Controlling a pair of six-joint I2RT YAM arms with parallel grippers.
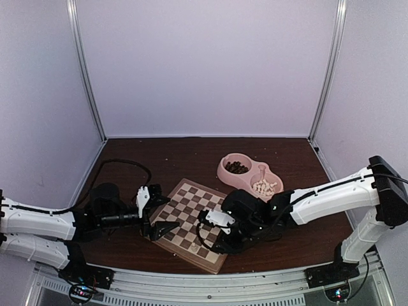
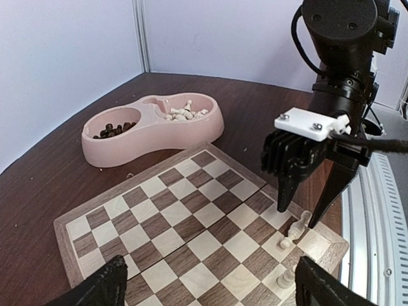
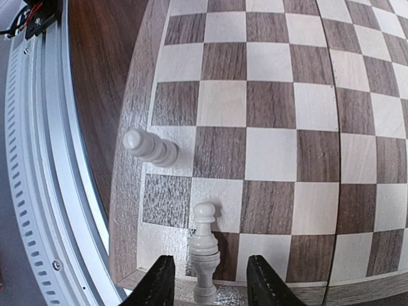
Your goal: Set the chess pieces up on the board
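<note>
The chessboard lies at an angle on the table, partly covered by both arms. On its near right part lies a white piece on its side, overlapping the board's rim; a second white piece stands upright close by. Over the lying piece my right gripper is open, one finger to each side, apart from it as seen in the right wrist view. Open and empty, my left gripper hangs above the board's left side.
Behind the board stands a pink double bowl, with dark pieces in one hollow and white pieces in the other. The other visible squares are bare. A metal rail runs along the table's front edge.
</note>
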